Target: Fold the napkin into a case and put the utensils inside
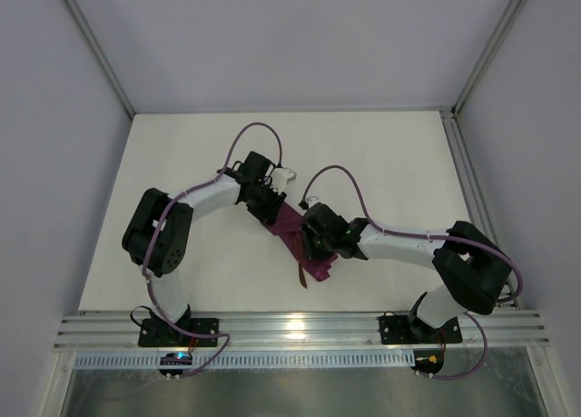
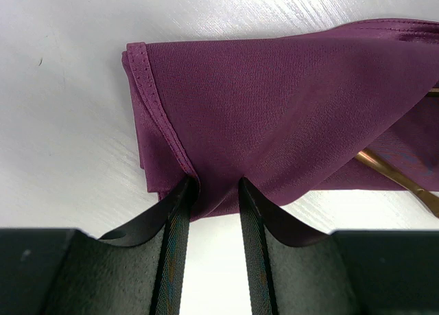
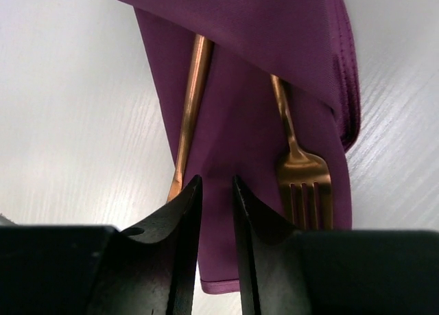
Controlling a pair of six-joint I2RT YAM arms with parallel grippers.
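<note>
The maroon napkin (image 2: 260, 102) lies folded on the table, a flap across its middle. My left gripper is part open around a creased corner of it. A copper knife (image 3: 191, 106) lies along the open section's edge, partly under the flap. A copper fork (image 3: 302, 178) lies on the napkin beside it, handle under the flap, tines uncovered. My right gripper stands part open over the napkin between knife and fork, nothing visible between its fingers.
The white table (image 1: 381, 153) is clear around the napkin, especially at the back and sides. A metal rail (image 1: 290, 317) runs along the front edge.
</note>
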